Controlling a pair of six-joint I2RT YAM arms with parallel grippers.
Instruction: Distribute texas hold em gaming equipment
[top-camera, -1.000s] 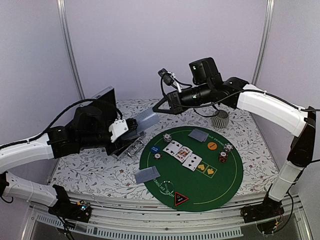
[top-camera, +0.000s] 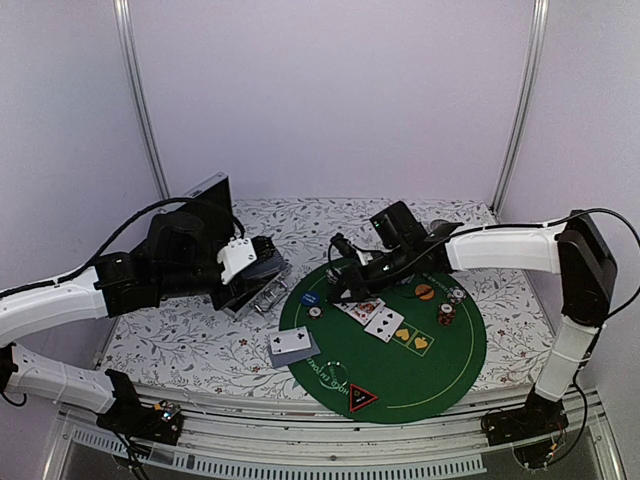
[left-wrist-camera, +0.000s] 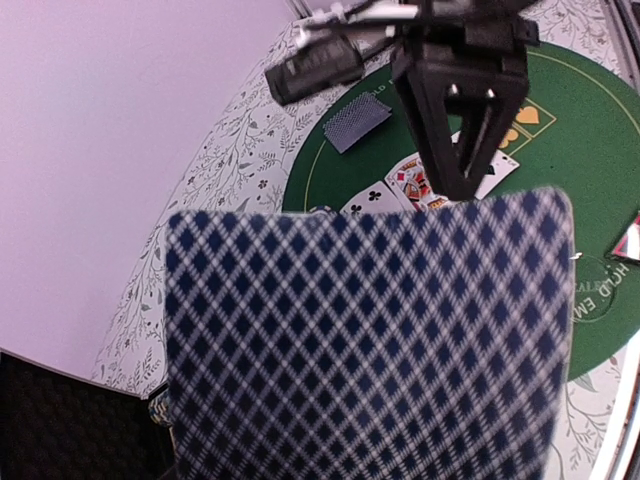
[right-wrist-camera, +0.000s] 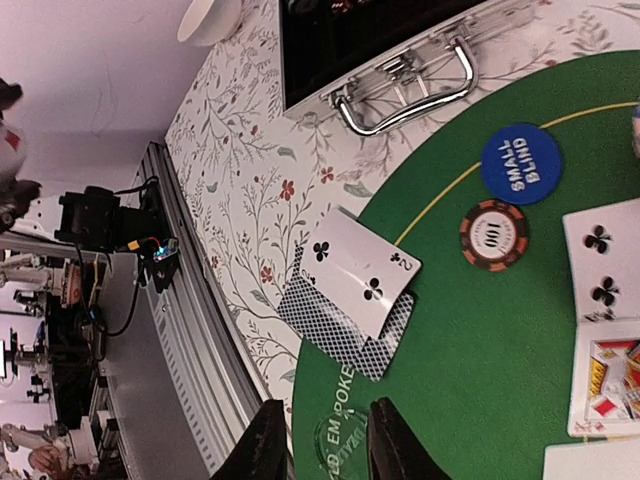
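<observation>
A blue-checked deck of cards (left-wrist-camera: 370, 340) fills the lower left wrist view, and my left gripper (top-camera: 258, 262) is shut on it; its fingers are hidden there. Over the green mat (top-camera: 440, 375), my right gripper (top-camera: 345, 293) is partly open. Its two fingertips (right-wrist-camera: 265, 440) show a gap with nothing between them. On the mat's left edge, a face-up clubs card (right-wrist-camera: 355, 270) overlaps face-down cards (right-wrist-camera: 330, 320). Face-up cards (top-camera: 384, 322) lie in a row at mid-mat, partly covered by the right gripper in the top view. More face-down cards (left-wrist-camera: 357, 122) rest at the far side.
An open case (right-wrist-camera: 400, 85) with a metal handle stands left of the mat. The blue small blind button (right-wrist-camera: 521, 163) and a chip (right-wrist-camera: 493, 234) lie near it. Chip stacks (top-camera: 446, 313), an orange button (top-camera: 424, 291) and a red triangular marker (top-camera: 361, 398) are elsewhere on the mat.
My right gripper has moved from beside the deck down over the mat. A card protruding beside the left gripper is gone; a face-up card now lies on the left-edge cards. Left arm unmoved.
</observation>
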